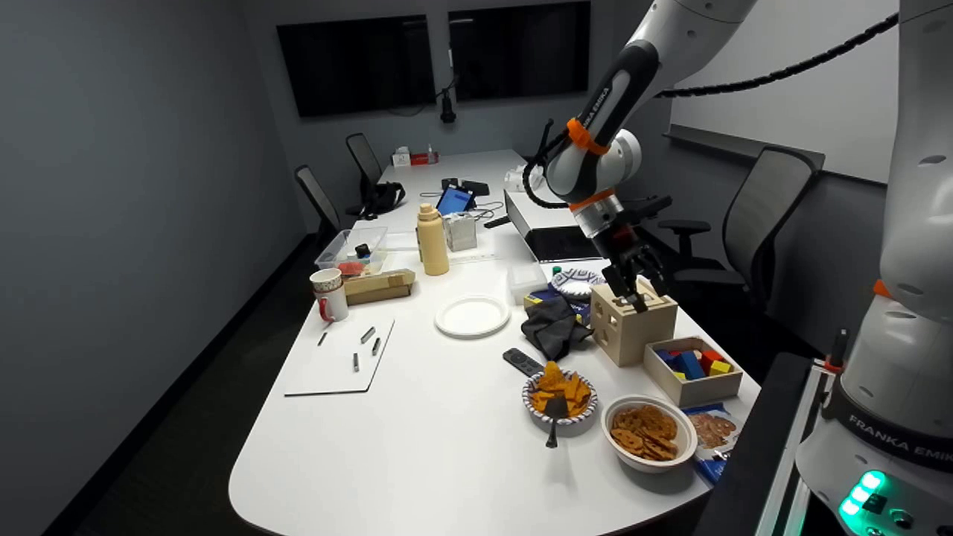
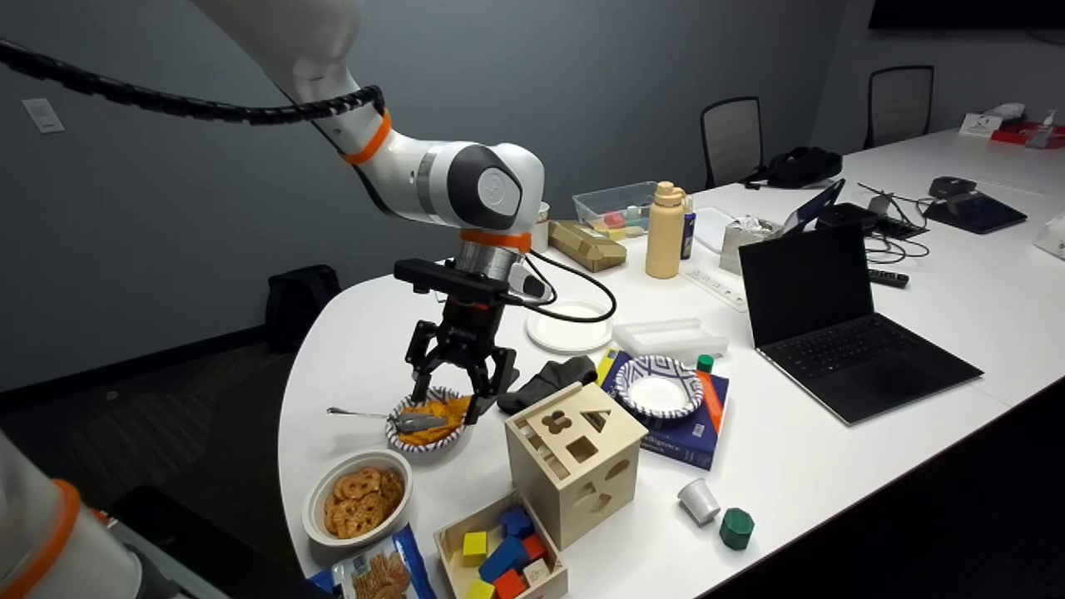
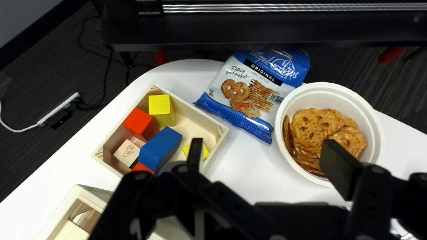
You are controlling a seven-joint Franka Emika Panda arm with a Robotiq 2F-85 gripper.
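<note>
My gripper (image 2: 446,404) is open and holds nothing; in the wrist view its two dark fingers stand wide apart. It hangs in the air above the table. A wooden shape-sorter box (image 2: 576,464) with cut-out holes stands on the table. Beside it, an open wooden tray (image 3: 216,146) holds several blocks, among them a blue block (image 3: 160,148), a red block (image 3: 140,123) and a yellow block (image 3: 161,108). A white bowl of pretzel crisps (image 1: 649,435) rests near the table's edge. A patterned bowl of orange chips (image 2: 429,418) has a spoon (image 1: 555,409) lying in it.
A blue pretzel bag (image 3: 250,92) lies between tray and white bowl. A black cloth (image 1: 554,327), a remote (image 1: 523,361) and an empty white plate (image 1: 471,316) are farther in. A patterned plate (image 2: 659,388) sits on a thick blue book. The table's front left is clear.
</note>
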